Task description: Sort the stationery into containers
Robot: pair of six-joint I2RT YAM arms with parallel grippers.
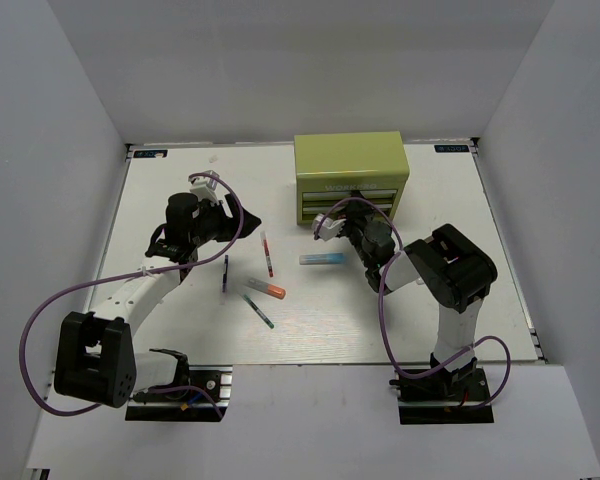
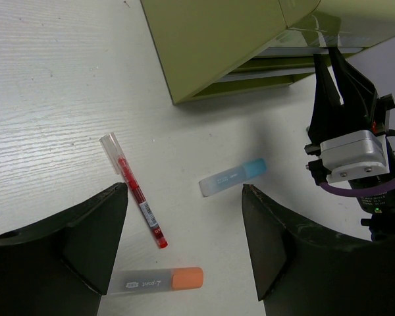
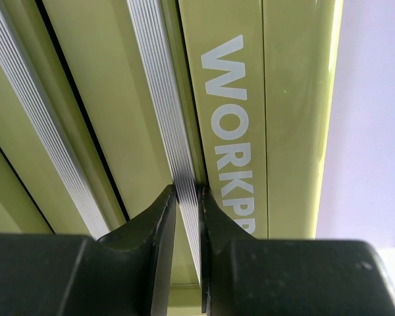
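Observation:
The olive-green drawer cabinet (image 1: 350, 155) stands at the back with its drawers appearing closed. My right gripper is at its front, fingers a narrow gap apart, with a ridged silver drawer strip (image 3: 159, 85) visible between and behind them. Contact with the strip is unclear. Over the table at left, my left gripper is open and empty. Below it lie a red pen (image 2: 141, 201) with a clear cap, a clear tube with an orange end (image 2: 187, 278) and a blue-ended tube (image 2: 234, 176). A dark pen (image 1: 225, 273) and green-dark pen (image 1: 259, 311) lie nearer the front.
A second silver strip (image 3: 43, 108) runs along the lower drawer. White table (image 1: 350, 330) is bare at the front middle. Grey walls (image 1: 540, 200) rise around the table, and purple cables (image 1: 384, 335) loop along both arms.

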